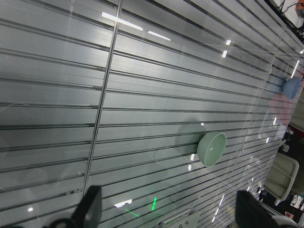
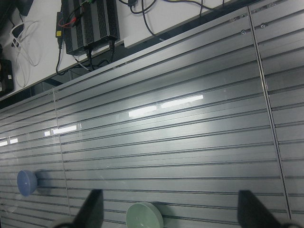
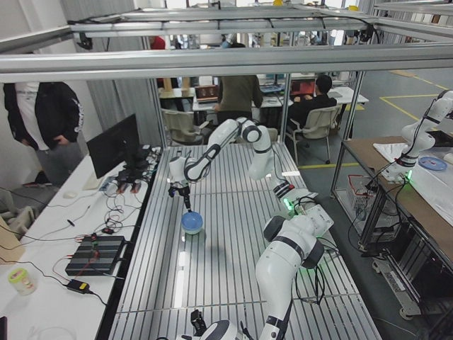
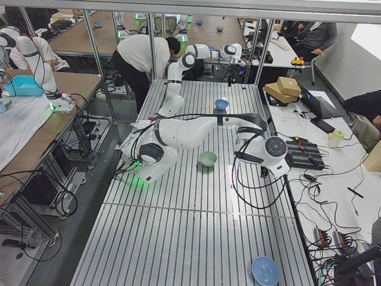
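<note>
A bowl [image 3: 192,222] with blue inside sits below a far arm's gripper [image 3: 185,202] in the camera left view. In the camera right view, a green bowl [image 4: 208,159] is mid-table, a blue bowl [image 4: 221,103] farther back and another [image 4: 264,271] at the near right. The left wrist view shows green [image 1: 211,148] and blue [image 1: 291,88] bowls below my open left gripper. My open right gripper is above a green bowl [image 2: 143,216], with a blue bowl [image 2: 26,182] to the left. A green bowl shows between the right wrist view's fingers.
A white side desk [image 3: 35,312] with monitor [image 3: 113,145], black boxes and cables runs along the slatted metal table [image 3: 233,269]. Frame posts and beams surround it. People stand and sit nearby.
</note>
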